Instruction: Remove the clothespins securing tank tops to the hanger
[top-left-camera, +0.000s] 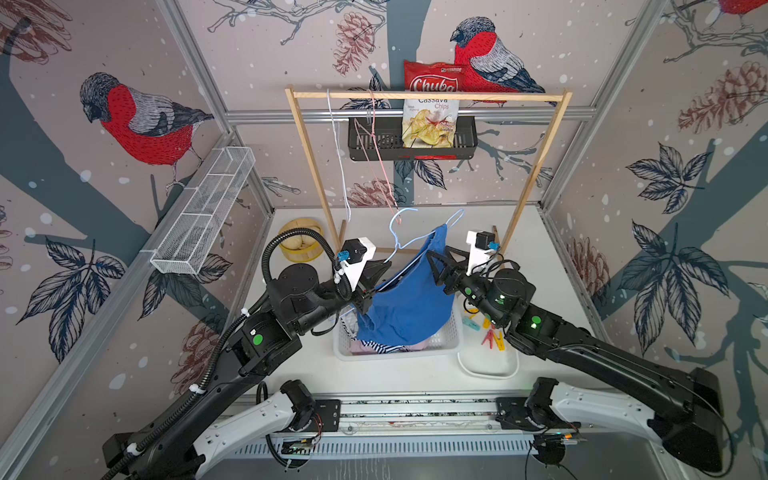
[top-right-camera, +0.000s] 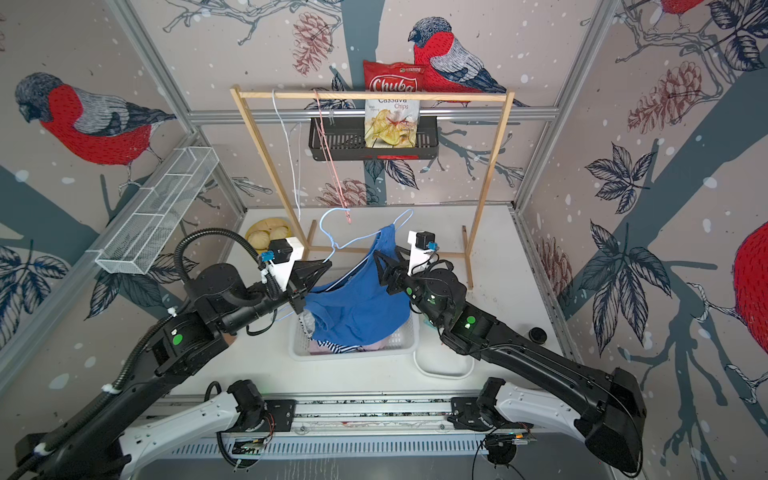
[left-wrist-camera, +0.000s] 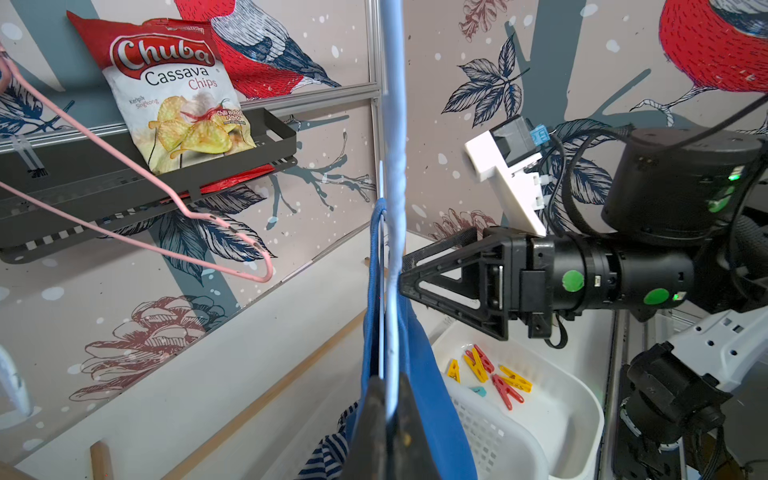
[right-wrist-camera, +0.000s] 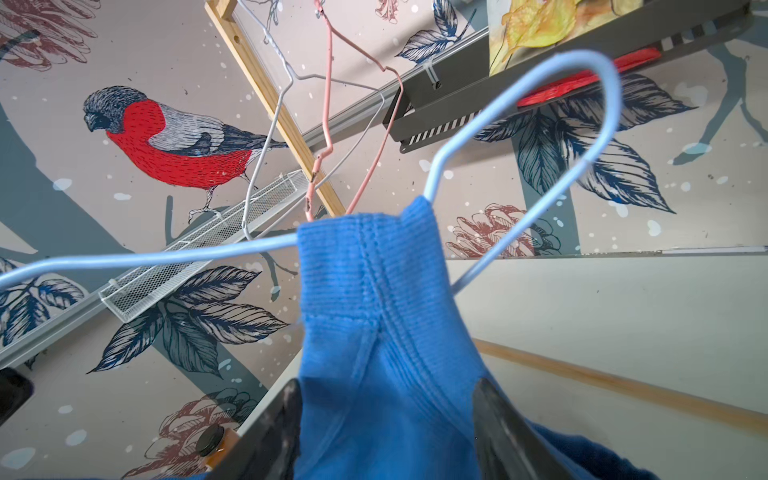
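The light-blue wire hanger (left-wrist-camera: 393, 200) runs down between the fingertips of my left gripper, which is shut on it. A blue tank top (top-left-camera: 412, 300) hangs from the hanger, one strap (right-wrist-camera: 360, 272) looped over the wire near its right end. My right gripper stands open, its fingers (right-wrist-camera: 512, 432) on either side of the fabric below that strap. On the visible part of the top and hanger no clothespin shows. Yellow, red and teal clothespins lie in a white tray (left-wrist-camera: 588, 408) at the right.
A white basket (top-left-camera: 452, 344) with striped and pink cloth sits under the tank top. Behind stands a wooden rack (top-left-camera: 496, 97) with a white hanger (top-left-camera: 337, 152) and a pink hanger (right-wrist-camera: 329, 88). A bamboo steamer (top-left-camera: 302, 254) is at the left.
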